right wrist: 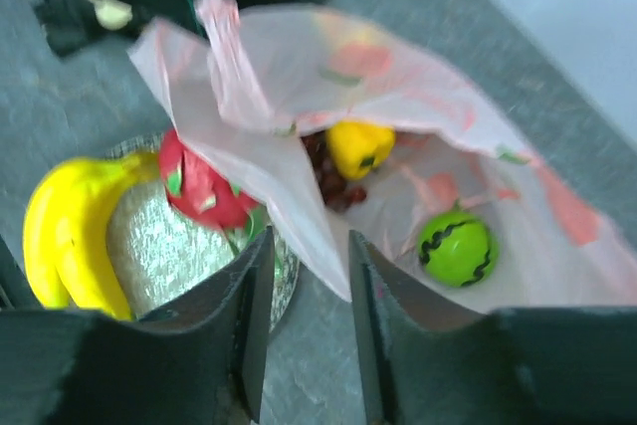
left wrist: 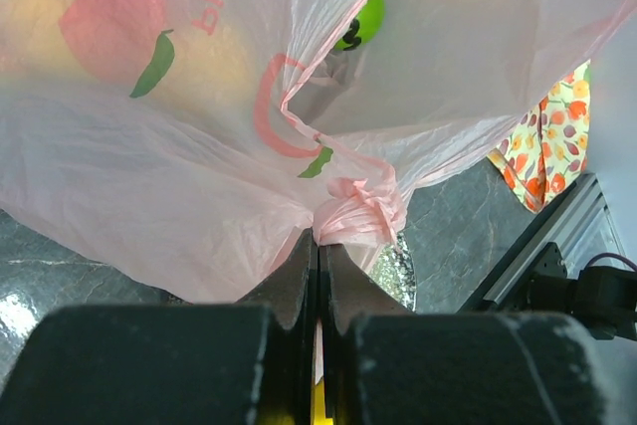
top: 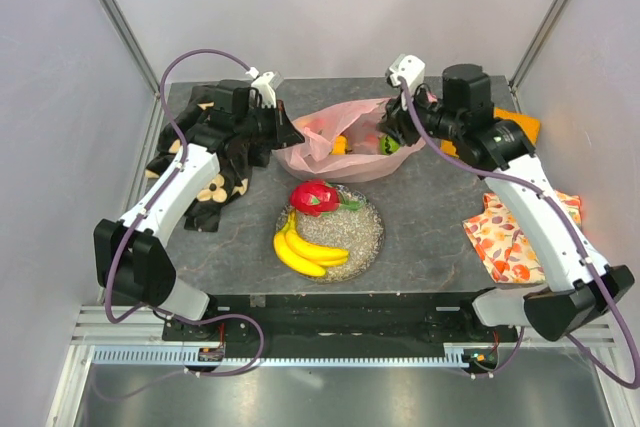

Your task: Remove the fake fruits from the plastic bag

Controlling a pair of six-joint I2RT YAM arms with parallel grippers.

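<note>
The pink plastic bag (top: 355,165) lies open at the back, its near edge bunched at my left gripper, which is shut on that crumpled edge. Inside are a yellow pepper-like fruit (right wrist: 360,148), dark grapes (right wrist: 334,186) and a green fruit (right wrist: 458,248). My right gripper hangs above the bag's right part, part open, nothing visible between its fingers. In front, a speckled plate (top: 353,261) holds bananas (top: 300,252) and a red dragon fruit (top: 315,198).
A dark patterned cloth (top: 205,202) lies at left, an orange cloth (top: 525,127) at back right, a floral cloth (top: 500,237) at front right. The grey table is clear right of the plate.
</note>
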